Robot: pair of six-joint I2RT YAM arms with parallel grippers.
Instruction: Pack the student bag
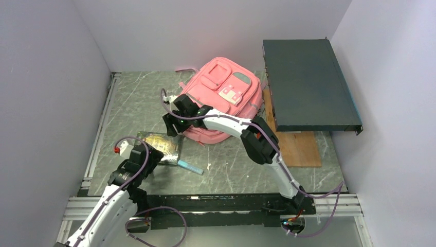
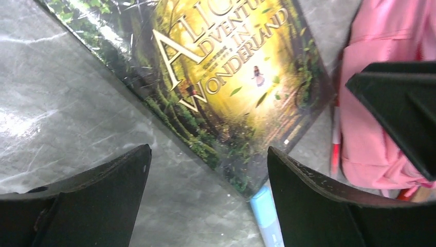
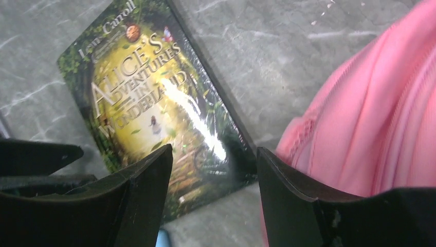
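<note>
An Alice's Adventures in Wonderland book (image 2: 226,77) lies flat on the grey marble table in all three views. My left gripper (image 1: 154,157) is above its near left corner; the left wrist view shows its fingers (image 2: 87,195) apart with nothing between. My right gripper (image 1: 172,126) hangs over the book's far right side, beside the pink backpack (image 1: 221,85); its fingers (image 3: 128,200) are open and empty over the book and bag edge. A light blue strip-like item (image 1: 190,166) lies beside the book's near right corner.
A dark shelf unit (image 1: 311,82) stands at the back right over a wooden board (image 1: 303,154). The table's left side and near middle are mostly clear. The backpack fills the back middle.
</note>
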